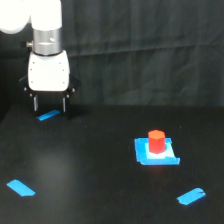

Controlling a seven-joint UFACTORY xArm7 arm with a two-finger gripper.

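Observation:
A small red block [157, 135] with a six-sided top stands on a white square [166, 154] edged in blue, right of the table's middle. Far off to the left, over the back of the table, hangs my gripper [50, 103]. Its dark fingers [65, 103] are spread wide, and nothing shows between them. A broad gap separates it from the red block.
Strips of blue tape mark the black table: one below my gripper [49, 115], a front-left strip [21, 188] and a front-right strip [191, 196]. A dark curtain [140, 50] hangs behind. The middle is clear.

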